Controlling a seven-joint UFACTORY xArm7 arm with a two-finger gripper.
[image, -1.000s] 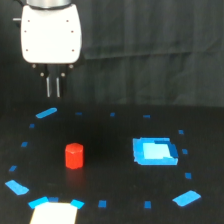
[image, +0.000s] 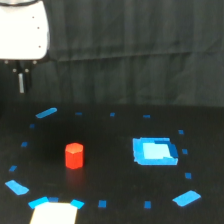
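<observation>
High at the far left of the camera view, below the white arm end (image: 22, 32), hangs my gripper (image: 21, 86). Its dark fingers show close together, and nothing can be made out between them. Well below it and to the right, a red block (image: 74, 156) with an angular outline rests on the dark table. The gripper is clear of this block. At the right, a bright blue square outline (image: 137, 150) surrounds a white patch (image: 157, 151) on the table.
Small blue marks are scattered over the dark table (image: 110, 175). Blue tape strips (image: 187, 198) lie near the corners. A pale object (image: 54, 213) is cut off at the bottom edge. Between the red block and the blue outline the table is clear. A dark curtain (image: 140, 50) hangs behind.
The arm and gripper have moved left, and the fingers now appear closer together than before. The red block and the blue outline have not moved.
</observation>
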